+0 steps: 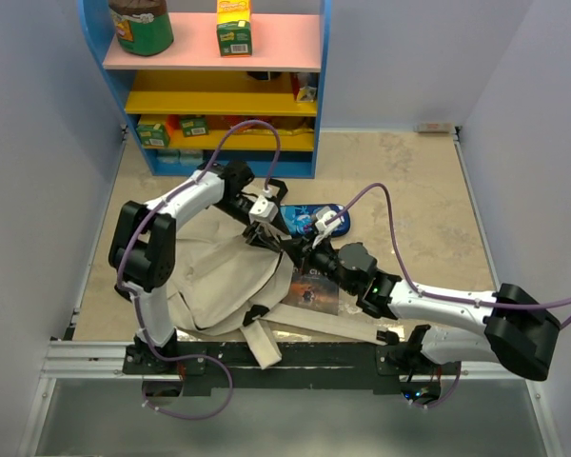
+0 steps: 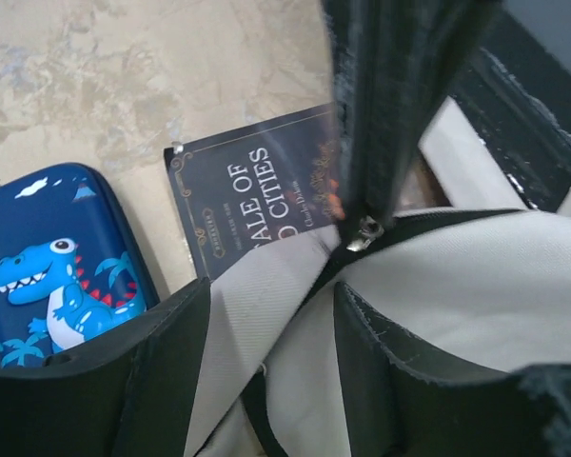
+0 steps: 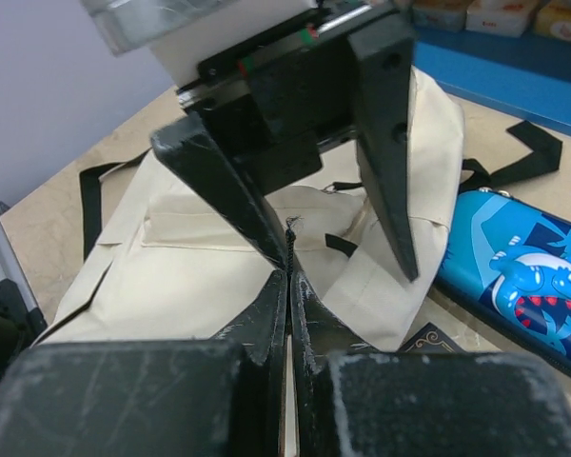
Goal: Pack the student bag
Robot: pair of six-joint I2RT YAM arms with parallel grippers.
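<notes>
The cream bag (image 1: 214, 276) lies spread open on the floor, its dark-trimmed edge raised toward the middle. My left gripper stands partly open, the bag's cream edge (image 2: 276, 295) running between its fingers without being clamped. From the right, my right gripper (image 1: 287, 249) meets that edge with its fingers closed together; a thin dark pull (image 3: 290, 233) sticks up from their tips. In the left wrist view a small metal piece (image 2: 365, 231) shows there on the dark trim. A blue dinosaur case (image 2: 67, 267) and a dark book (image 2: 266, 181) lie beside the bag.
Behind stands a shelf (image 1: 219, 92) with boxes and packets on it. Bag straps (image 1: 328, 322) stretch along the front. Open floor (image 1: 409, 200) lies to the right, and a small white box (image 1: 433, 128) sits by the back wall.
</notes>
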